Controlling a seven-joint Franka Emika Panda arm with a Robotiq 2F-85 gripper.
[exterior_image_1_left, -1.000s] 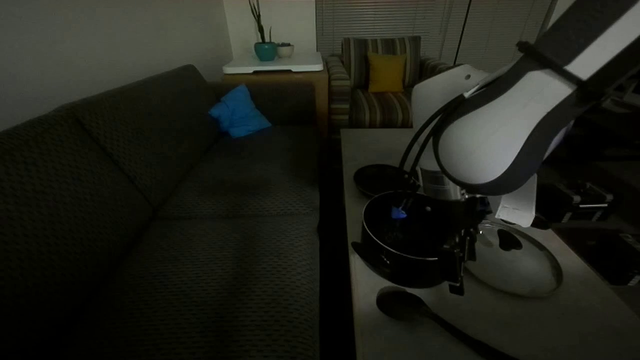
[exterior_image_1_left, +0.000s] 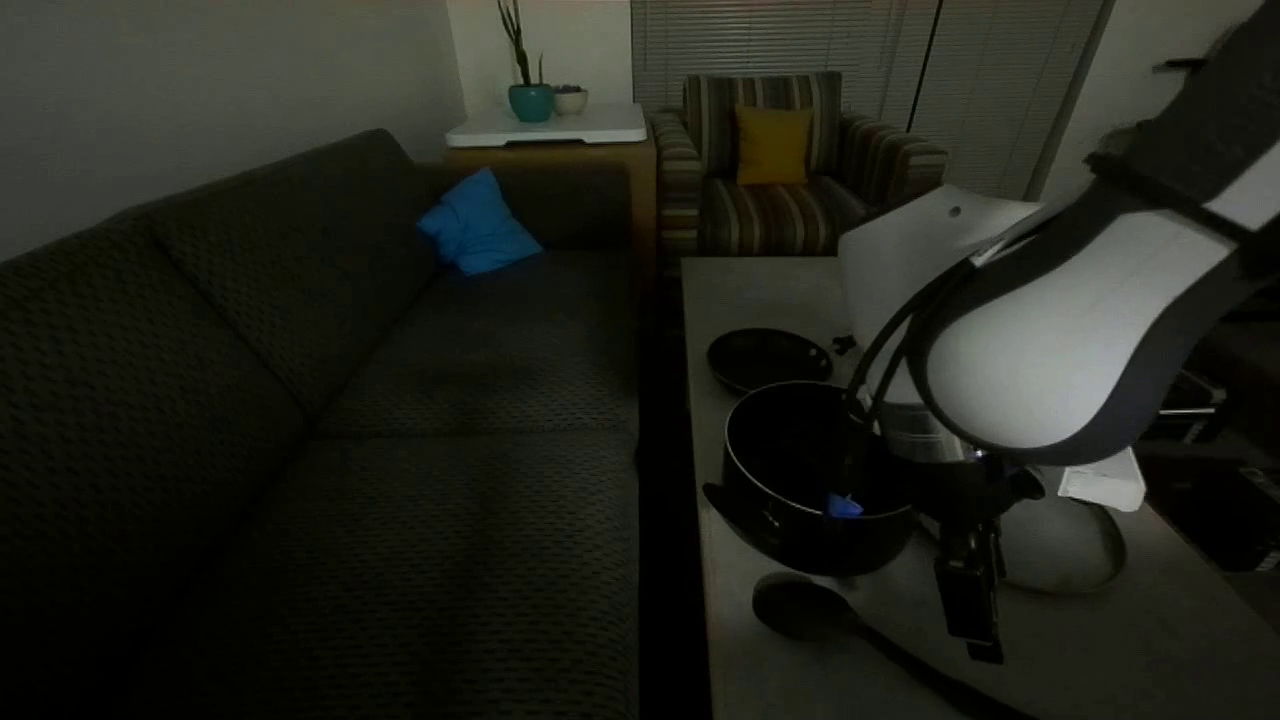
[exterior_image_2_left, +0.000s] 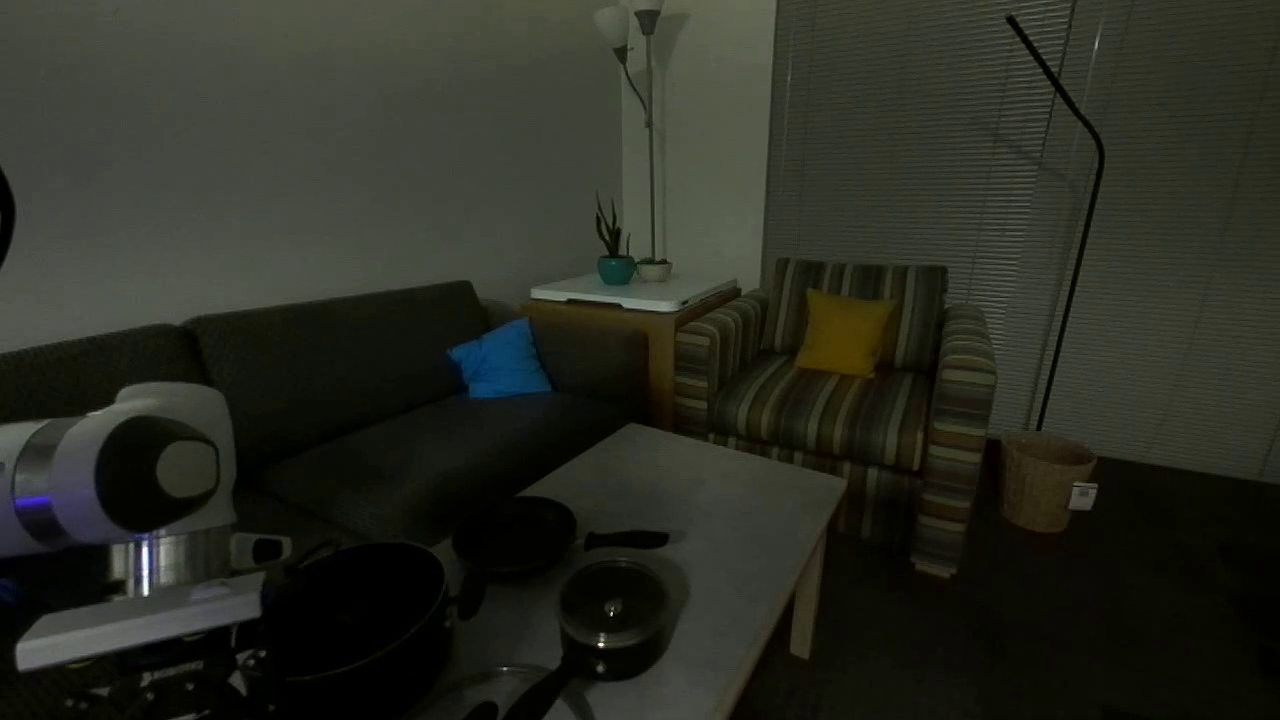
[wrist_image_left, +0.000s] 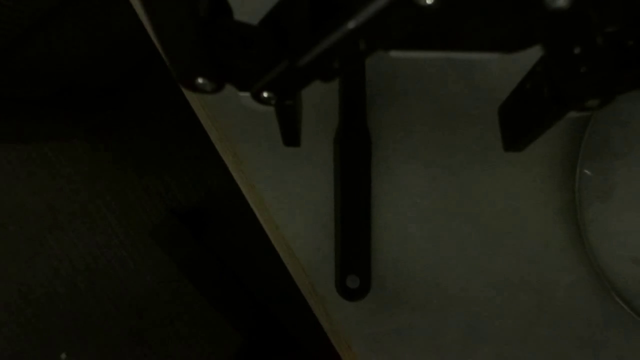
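Observation:
A black spoon (exterior_image_1_left: 806, 607) lies on the pale table, its long handle (wrist_image_left: 352, 210) pointing toward the near end. My gripper stands open above it in the wrist view, the handle passing between its fingers and nearer the left one; nothing is gripped. In exterior view 1 the gripper (exterior_image_1_left: 969, 636) hangs just over the table, to the right of the spoon's bowl. A large black pot (exterior_image_1_left: 780, 528) sits behind the spoon, partly covered by my arm. The second exterior view cuts off my fingers at its lower left.
A glass lid (exterior_image_1_left: 1068, 552) lies flat right of the gripper. Beyond the pot is a black frying pan (exterior_image_1_left: 765, 358); a lidded saucepan (exterior_image_2_left: 614, 606) stands near it. The table edge (wrist_image_left: 258, 210) runs close to the spoon handle's left. The room is dim.
My arm and gripper have moved right, nearer the camera and lower, from beside the pot. The spoon, pot and lid have stayed where they were.

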